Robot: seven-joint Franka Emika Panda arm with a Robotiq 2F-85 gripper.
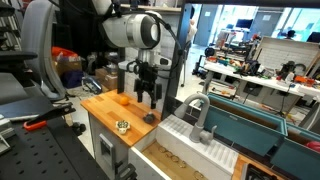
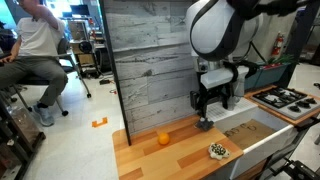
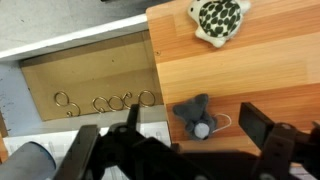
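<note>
My gripper is open, its two dark fingers wide apart in the wrist view. Between and beyond them, a small grey plush toy (image 3: pixel 196 112) with a pale thin loop lies on the wooden surface; I see no contact with it. Exterior view 1 has the gripper (image 1: pixel 148 96) above the grey toy (image 1: pixel 149 118). From the other side, the toy (image 2: pixel 204 124) sits on the wood below the gripper (image 2: pixel 208 101). A pale, dark-spotted turtle-like toy (image 3: pixel 218 18) lies apart from it, and an orange round object (image 2: pixel 163 138) rests farther along the wood.
An open drawer (image 3: pixel 100 72) holding several brass-coloured rings adjoins the wooden top (image 1: pixel 102 106). A white sink with a grey faucet (image 1: pixel 190 100) stands beside the toy. A grey wall panel (image 2: pixel 150 70) rises behind the counter; bare wood surrounds the toys.
</note>
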